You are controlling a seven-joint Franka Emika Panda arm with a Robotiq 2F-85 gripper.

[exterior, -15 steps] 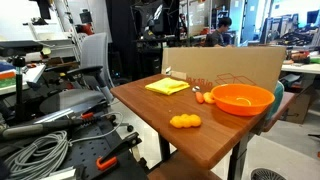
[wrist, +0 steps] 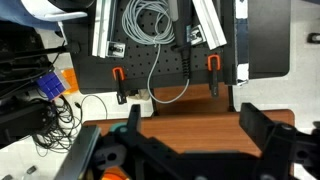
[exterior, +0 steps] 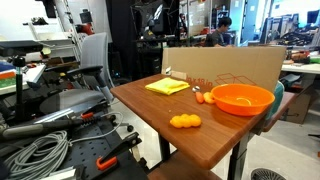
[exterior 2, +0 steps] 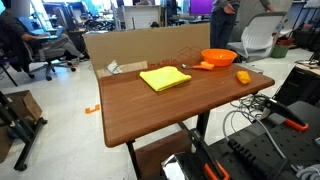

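An orange bowl (exterior: 243,98) stands near the right end of the wooden table (exterior: 150,103). Toward the front edge lies a small yellow-orange lumpy object (exterior: 185,121). A folded yellow cloth (exterior 2: 165,78) lies flat on the table, and a small orange-red item (exterior: 205,97) rests between cloth and bowl. In the wrist view my gripper is open, its dark fingers wide apart over the table's edge and nothing between them. I cannot make the gripper out clearly in the exterior views.
A cardboard panel (exterior: 225,66) stands along the table's far side. Beside the table, a black base surface (wrist: 88,70) carries a coiled grey cable (wrist: 148,22) and orange-marked clamps. Much of the tabletop is bare.
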